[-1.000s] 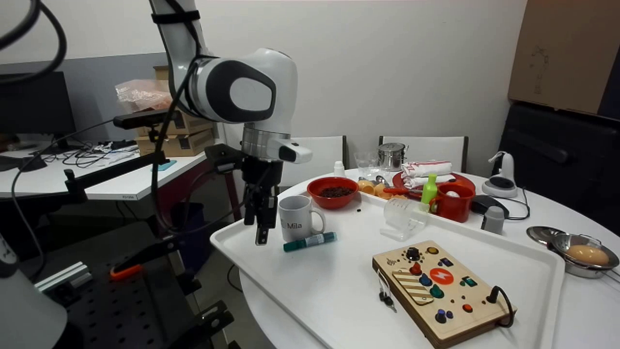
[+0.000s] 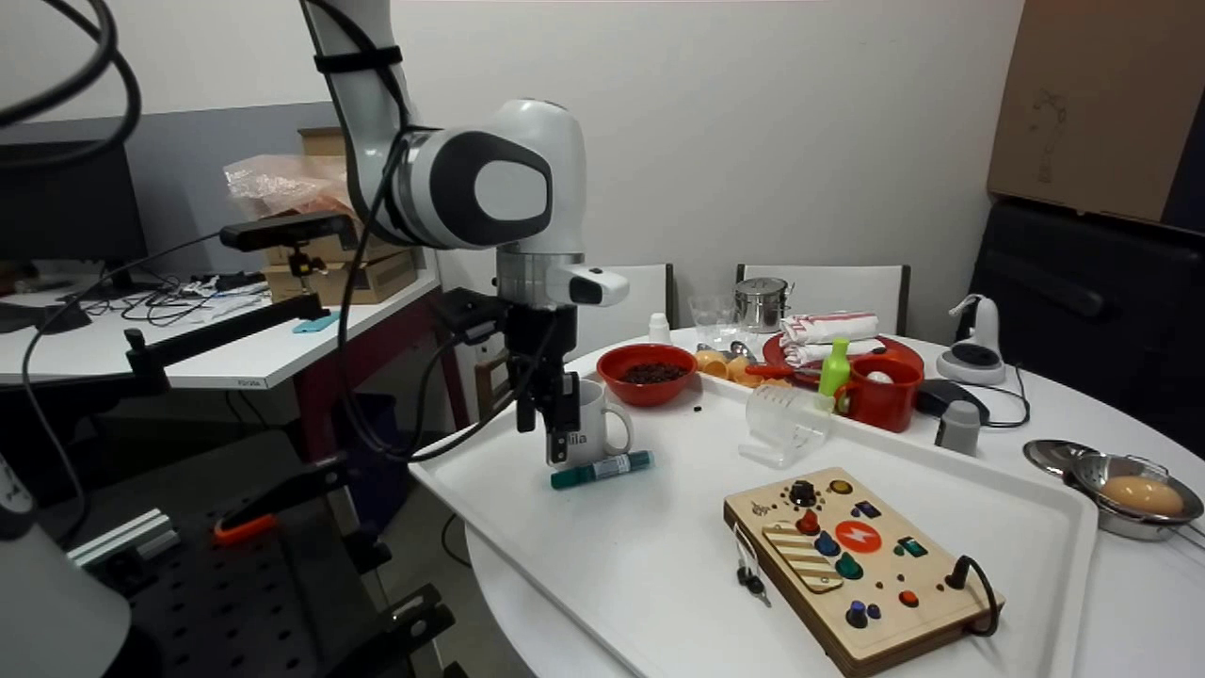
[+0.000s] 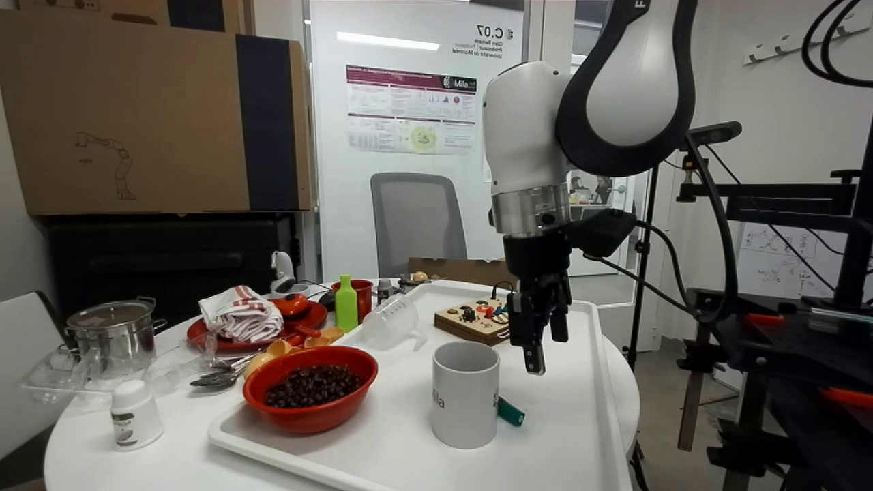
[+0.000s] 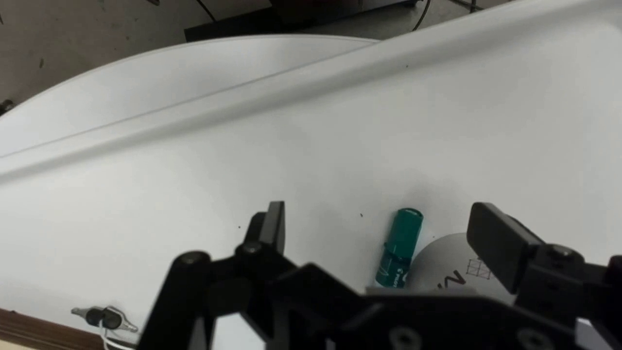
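In exterior view 1 my gripper (image 2: 548,429) hangs open in front of the white Mila mug (image 2: 592,429), hiding part of it. A green marker (image 2: 602,469) lies on the tray against the near side of the mug. From the wrist view, the marker (image 4: 402,239) shows between my spread fingers, lower down on the tray, with the mug (image 4: 452,262) partly covered by the right finger. Exterior view 2 puts the gripper (image 3: 546,348) above the tray behind the upright mug (image 3: 464,401), and only one end of the marker (image 3: 511,412) is visible there.
A red bowl of dark beans (image 2: 646,374) stands behind the mug. A clear measuring cup (image 2: 787,424) lies on its side, and a wooden switch board (image 2: 859,565) takes up the right of the white tray (image 2: 565,599). Free tray surface extends in front of the marker.
My gripper has moved right and slightly down in exterior view 1, from left of the mug to in front of it. Mug and marker appear unmoved.
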